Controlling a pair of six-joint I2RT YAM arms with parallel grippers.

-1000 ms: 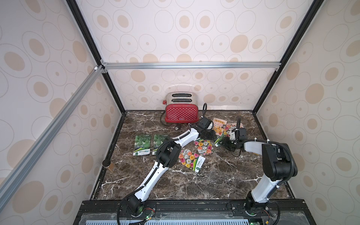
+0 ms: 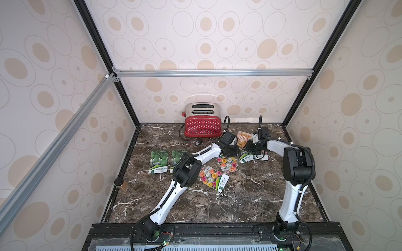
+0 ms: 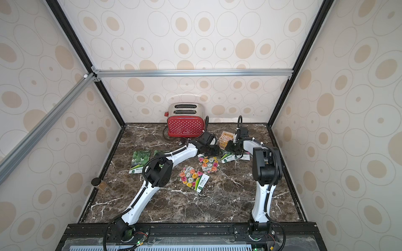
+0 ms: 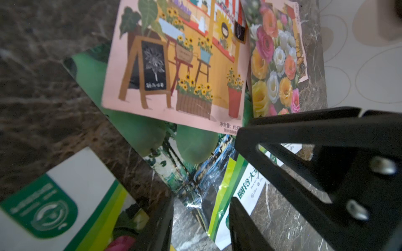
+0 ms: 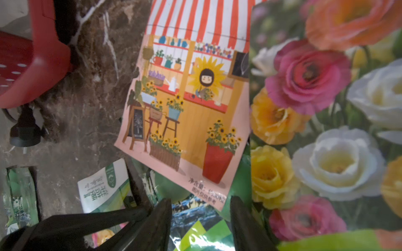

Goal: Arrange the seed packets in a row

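A pink-edged sunflower-shop packet (image 5: 188,104) overlaps a green packet (image 4: 196,146) and lies against a rose packet (image 5: 318,138) in the right-hand pile. Over this pile stands my right gripper, fingers apart; I see nothing gripped. My left gripper is also open, low at the pile's left edge, its fingertips apart in front of the green packet's lower end. Left of the pile lie a rose packet (image 2: 228,164) and a tilted rose packet (image 2: 209,177). Two green packets (image 2: 158,161) are side by side farther left, one partly hidden by my left arm.
A red toaster (image 2: 203,125) stands at the back wall, its cord and plug (image 2: 197,142) close by. A dark-capped jar (image 2: 121,184) is at the left edge. The front right of the marble table (image 2: 255,200) is clear.
My right gripper has moved back and slightly left, now covering much of the pile's rose packet. The pile's white label strips show more in front. My left arm has barely moved.
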